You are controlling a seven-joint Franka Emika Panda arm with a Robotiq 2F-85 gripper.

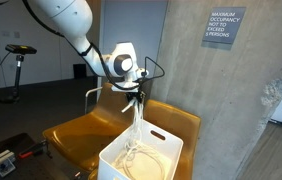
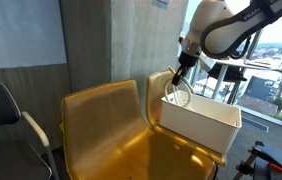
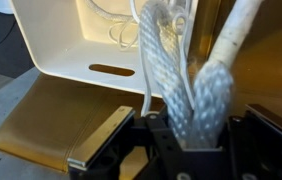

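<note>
My gripper (image 1: 135,99) is above the far-left part of an open white box (image 2: 199,128), shut on a white rope (image 3: 163,65). The wrist view has a thick braided length of the rope rising between the fingers and hiding most of the fingertips. Strands hang from the gripper down into the box in exterior view 1, and more rope lies coiled on the box floor. In exterior view 2 a loop of the rope (image 2: 189,97) curves beside the gripper, above the box rim.
The box rests against or on tan chairs (image 2: 106,115), which run alongside it. A grey concrete wall (image 1: 226,100) stands behind. A black cable loops from the wrist. Above the box the air is free apart from arm and rope.
</note>
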